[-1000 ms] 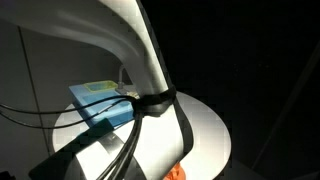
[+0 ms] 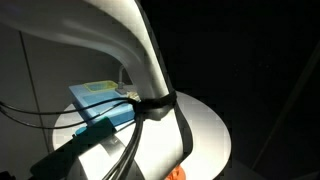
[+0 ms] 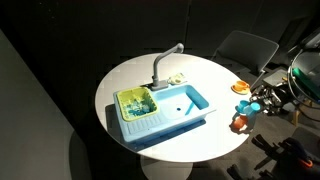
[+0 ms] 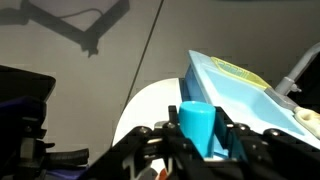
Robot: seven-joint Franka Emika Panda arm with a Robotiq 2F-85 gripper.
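Observation:
A light blue cup (image 4: 197, 124) stands between the dark fingers of my gripper in the wrist view, and the gripper is shut on it. In exterior view 2 the blue cup (image 3: 242, 107) shows at the right side of the round white table, with the gripper beside it; whether it touches the table is unclear. In exterior view 1 my arm hides both cup and gripper.
A light blue toy sink (image 3: 180, 107) with a grey faucet (image 3: 164, 62) and a yellow-green rack (image 3: 136, 104) takes up the table's middle left. Orange pieces lie near the cup, one in front (image 3: 238, 125) and another behind (image 3: 241, 87). A grey chair (image 3: 248, 52) stands behind.

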